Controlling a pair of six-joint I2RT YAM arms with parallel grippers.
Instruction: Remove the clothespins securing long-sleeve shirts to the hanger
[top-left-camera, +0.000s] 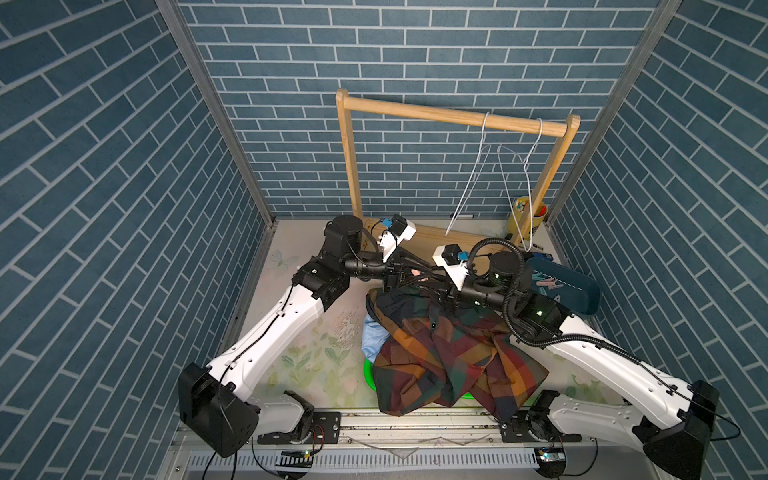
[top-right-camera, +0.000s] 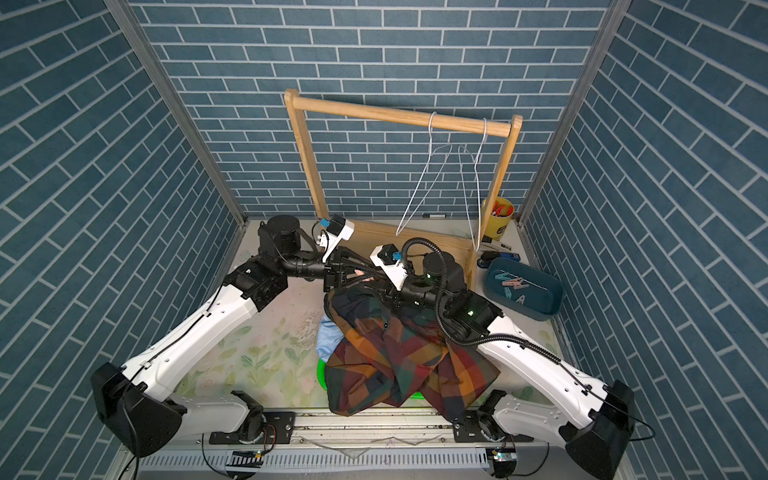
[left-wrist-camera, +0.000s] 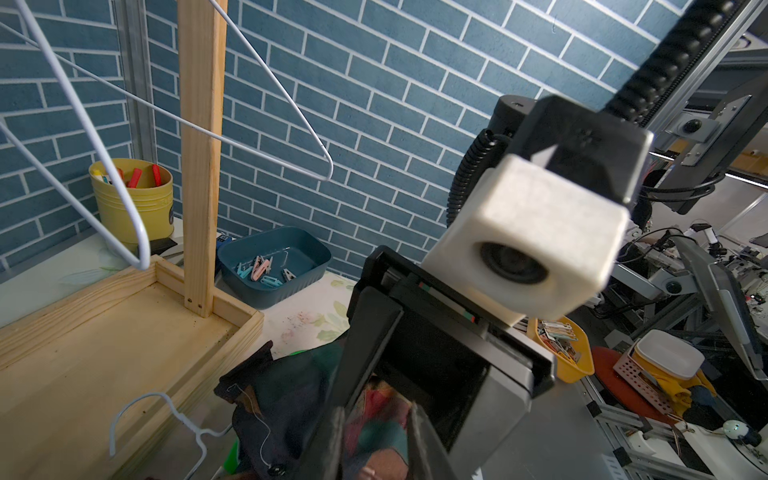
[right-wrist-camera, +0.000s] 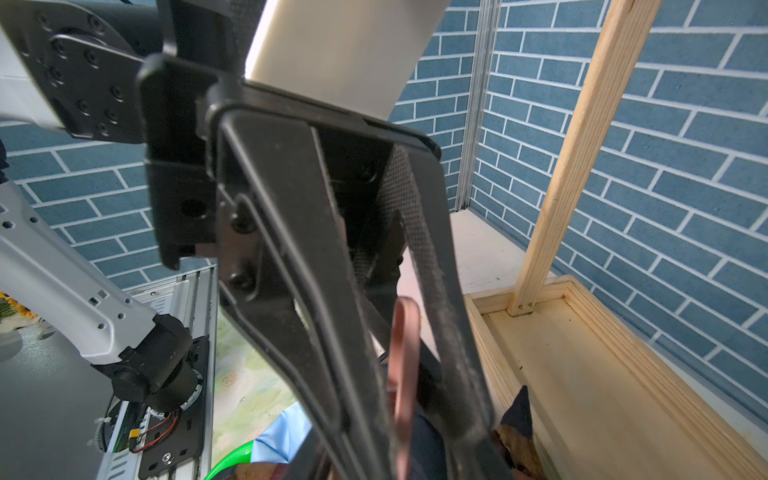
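Note:
A pink clothespin (right-wrist-camera: 405, 352) is between the two arms, low over the shirts. My left gripper is shut on it; only a blurred bit of pink shows in the left wrist view. My right gripper has its fingers apart around the clothespin's free end. Below both hands lies a dark plaid long-sleeve shirt (top-left-camera: 448, 352), heaped over a green basket (top-left-camera: 369, 374). A light blue garment (top-left-camera: 373, 337) peeks out on the left. One pale hanger's hook (left-wrist-camera: 180, 420) rises by the dark collar.
Two white wire hangers (top-left-camera: 528, 184) hang empty from the wooden rack (top-left-camera: 448, 116). At the right a teal bin (top-right-camera: 552, 297) holds several clothespins, near a yellow pail (top-right-camera: 496, 228). The table's left side is clear.

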